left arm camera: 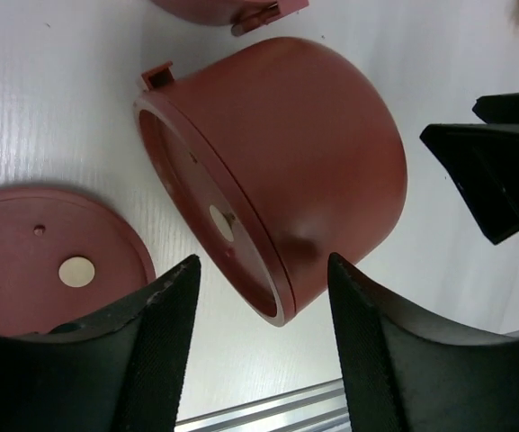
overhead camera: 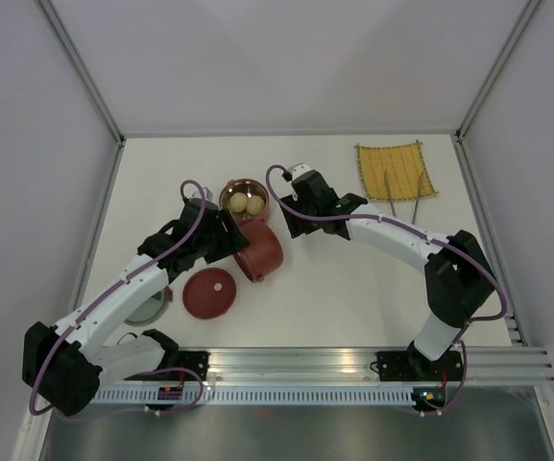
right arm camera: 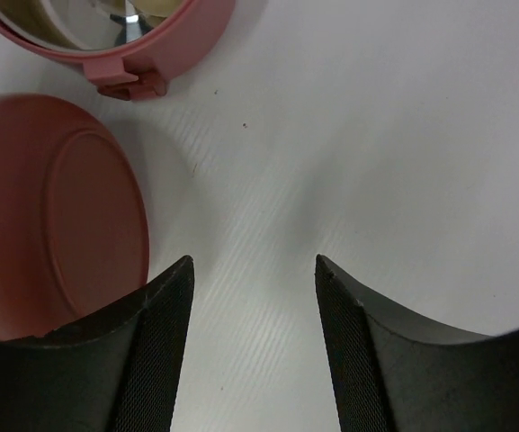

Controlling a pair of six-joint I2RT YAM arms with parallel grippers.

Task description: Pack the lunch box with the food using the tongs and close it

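A dark red lunch box container (overhead camera: pixel 260 252) lies on its side mid-left on the table; its rim faces left in the left wrist view (left arm camera: pixel 290 162). Above it, my left gripper (overhead camera: pixel 226 244) hangs over the rim, fingers parted and nothing between them. To the container's right is my right gripper (overhead camera: pixel 294 224), also open and empty, over bare table. Behind the container stands a red bowl (overhead camera: pixel 245 181) with round, pale yellow items (overhead camera: pixel 247 204) inside. A round red lid (overhead camera: pixel 209 293) lies flat at the front left.
A yellow mat (overhead camera: pixel 397 171) lies at the back right, with two thin utensils (overhead camera: pixel 389 192) by its lower edge. Partly under the left arm is a grey-green round lid (overhead camera: pixel 148 307). Table centre and front right are clear.
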